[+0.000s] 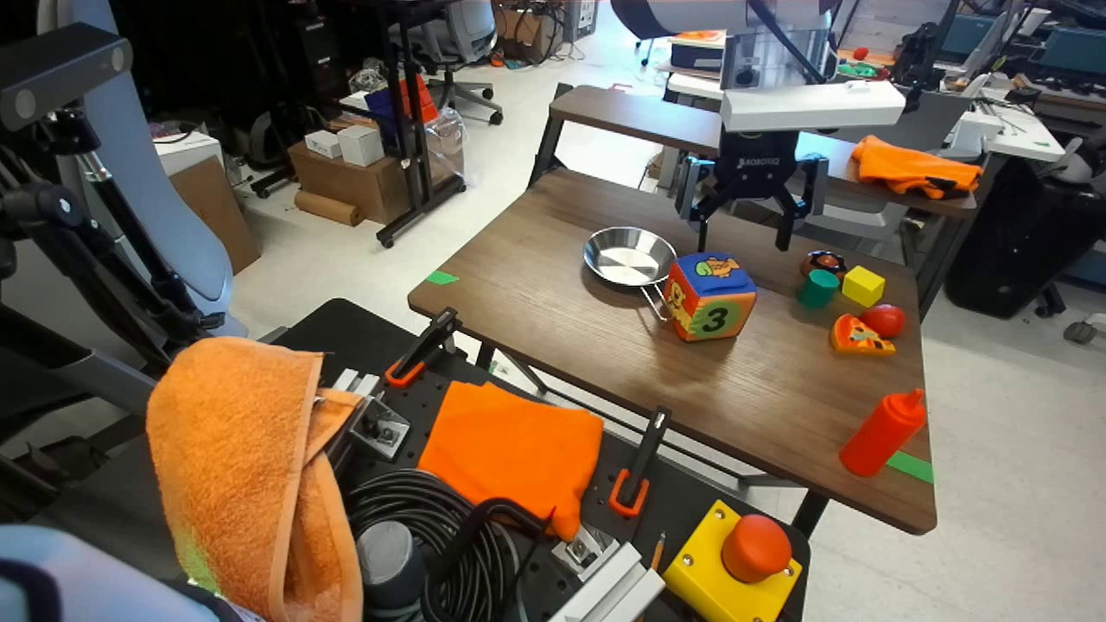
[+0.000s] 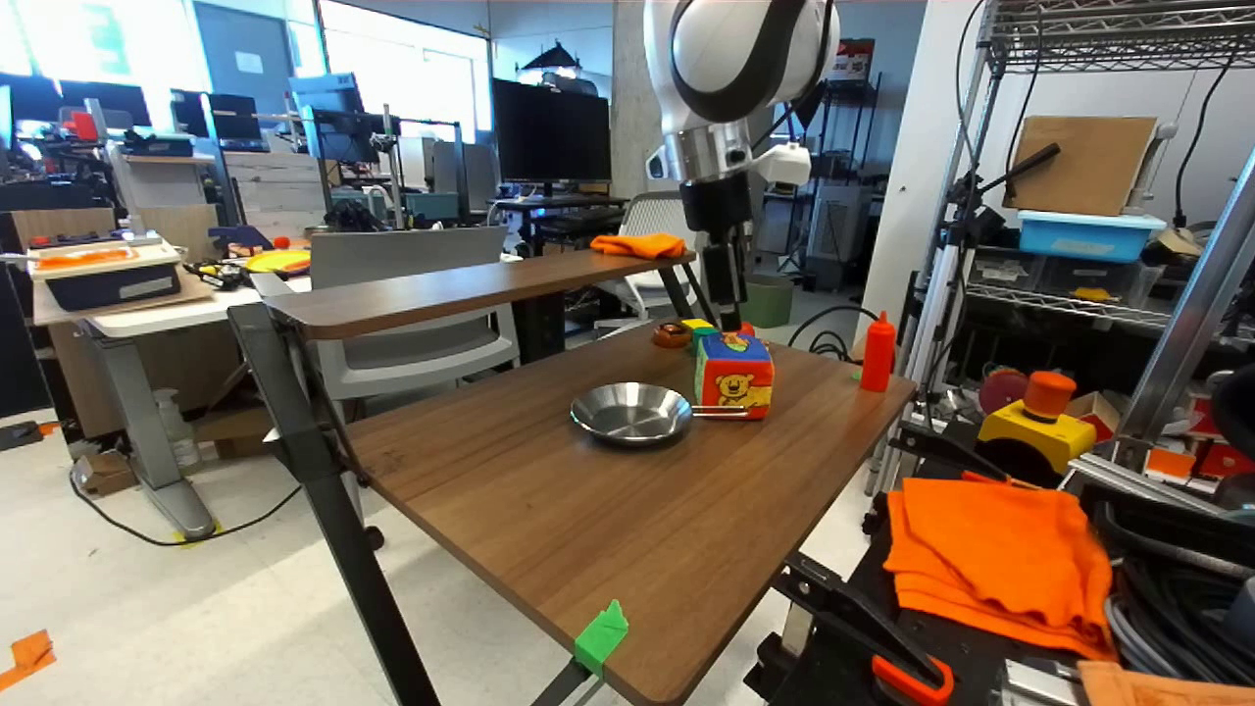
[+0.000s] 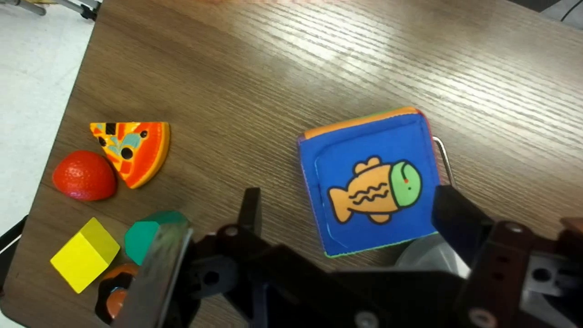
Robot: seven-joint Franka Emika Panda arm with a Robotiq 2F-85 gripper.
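My gripper [image 1: 743, 237] hangs above the table with its fingers spread wide and nothing between them. In the wrist view the left fingertip [image 3: 251, 210] lies over bare wood, while the right one overlaps the edge of a soft picture cube [image 3: 371, 183]. The cube, blue on top with a fish, rests on the table below the fingers. A steel pan [image 1: 629, 255] sits beside it, its wire handle [image 2: 720, 412] passing next to the cube's side. From above, the cube and my gripper hide most of the pan.
A green block [image 1: 818, 288], yellow block [image 1: 862, 285], red toy fruit [image 1: 884, 320], pizza slice [image 1: 861, 336] and dark-and-orange toy [image 3: 115, 293] cluster at one side. A red squeeze bottle [image 1: 882, 432] stands near the table corner. The table's pan-side end is clear.
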